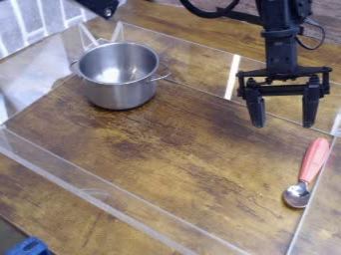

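Observation:
My gripper, black with two downward fingers, stands open and empty above the right part of the wooden table. Below it to the right lies an ice-cream scoop with a pink handle and a metal head. A steel pot with side handles sits at the upper left.
Clear strips run along the table's edges and across its back and right side. A white object lies beyond the pot at the left. A blue object is at the bottom left corner. The middle is clear.

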